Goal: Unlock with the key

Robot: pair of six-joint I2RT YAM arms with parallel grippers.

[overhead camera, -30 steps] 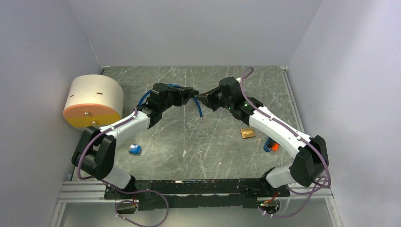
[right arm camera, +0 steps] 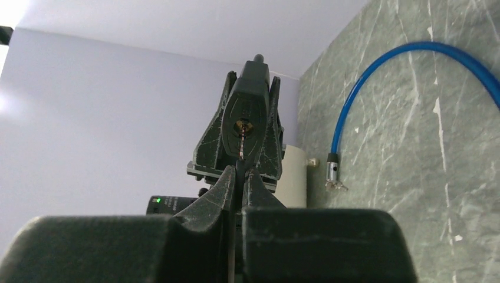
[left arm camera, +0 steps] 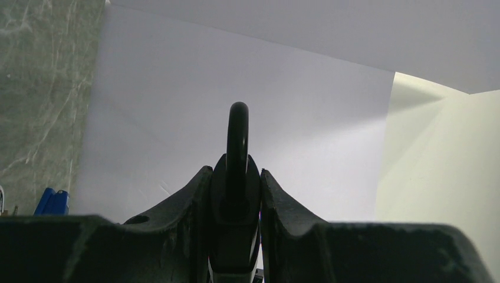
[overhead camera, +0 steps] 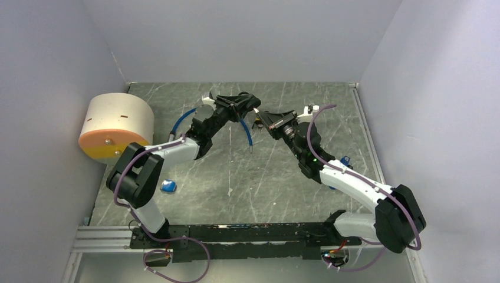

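My left gripper [overhead camera: 240, 104] is shut on a black padlock [overhead camera: 249, 104], held in the air near mid-scene. In the left wrist view its dark shackle [left arm camera: 237, 135] rises between the fingers. My right gripper [overhead camera: 270, 120] faces it from the right, shut on a thin key [right arm camera: 242, 147]. In the right wrist view the key lines up with the keyhole in the padlock's end face; how deep it sits cannot be told.
A blue cable lock [right arm camera: 415, 46] lies on the grey marble table [overhead camera: 230, 177]. A cream cylinder [overhead camera: 115, 118] stands at the left, a blue object [overhead camera: 168, 186] at the lower left, and blue items [overhead camera: 345, 160] at the right, partly hidden by my right arm.
Both grippers have moved up and to the right, with the padlock and key still facing each other. The right arm now covers a brass padlock.
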